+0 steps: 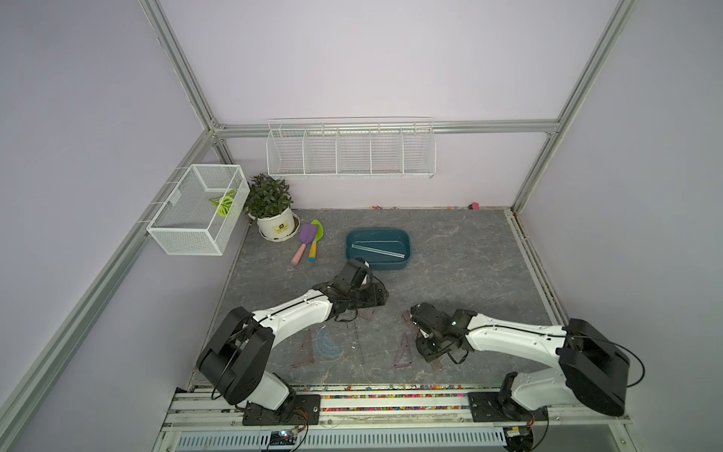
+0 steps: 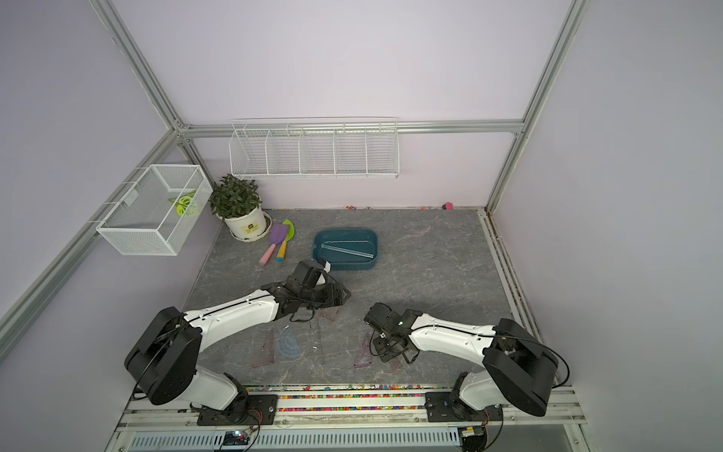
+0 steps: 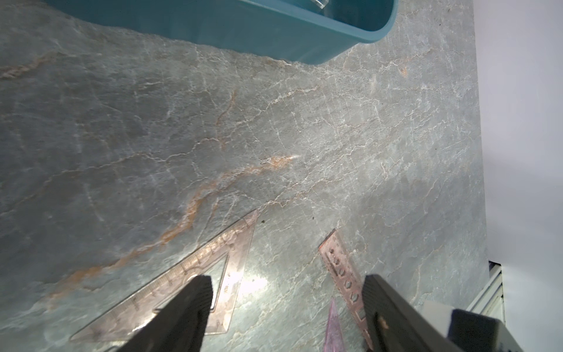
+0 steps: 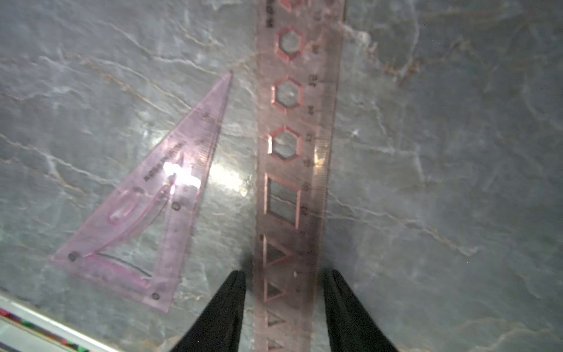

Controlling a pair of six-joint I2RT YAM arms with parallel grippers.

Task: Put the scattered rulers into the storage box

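The teal storage box [image 1: 376,260] holds a clear straight ruler [image 1: 376,249]. My left gripper hangs part open over the table, above and beside a pink set square [image 3: 164,290]; nothing shows between its fingers. My right gripper is open, its fingertips either side of a long pink straight ruler [image 4: 293,223], with a small pink set square [image 4: 193,135] to its left. A blue protractor [image 1: 327,348], a clear ruler [image 1: 357,346] and another set square [image 1: 305,350] lie at the front left.
A potted plant [image 1: 275,223] and two spatulas [image 1: 307,233] stand or lie at the back left. A white mesh basket [image 1: 188,241] hangs on the left wall, a wire rack [image 1: 350,150] at the back. The back right of the table is clear.
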